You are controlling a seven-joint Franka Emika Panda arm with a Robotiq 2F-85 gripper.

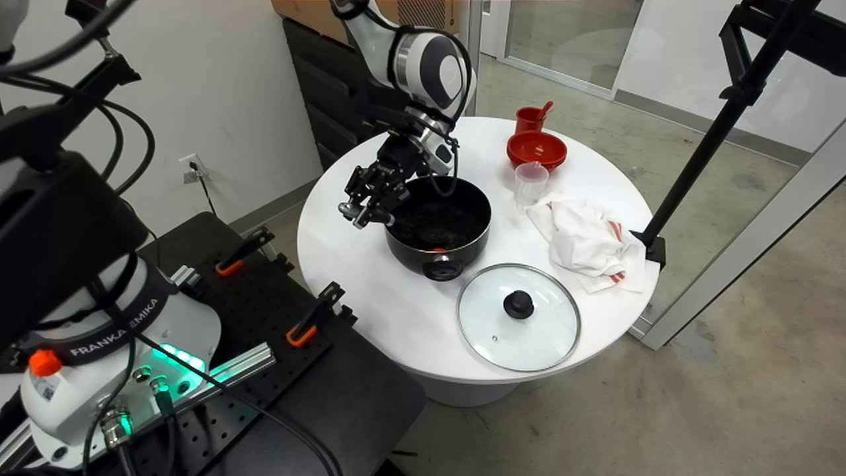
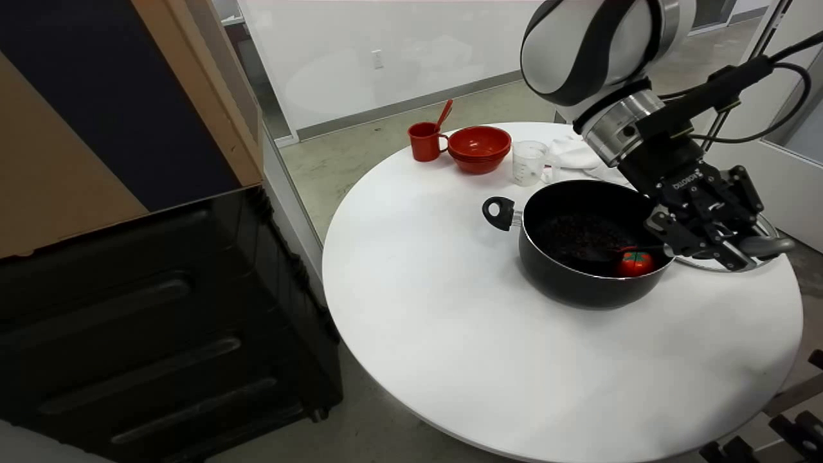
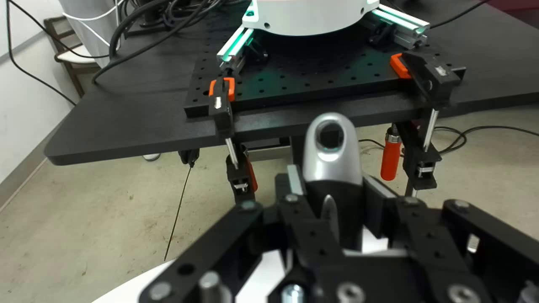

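My gripper is shut on the grey-and-black handle of a utensil, and the holed end of the handle points away from me in the wrist view. In exterior view 2 the gripper is tilted beside the rim of a black pot. The utensil's dark head reaches inside the pot, among dark contents, close to a red tomato. From exterior view 1, the gripper appears just left of the pot; there the pot's inside is mostly dark.
A glass lid with a black knob lies beside the pot. Red bowls, a red cup, a clear measuring cup and a white towel stand or lie across the table. Bare table shows in exterior view 2.
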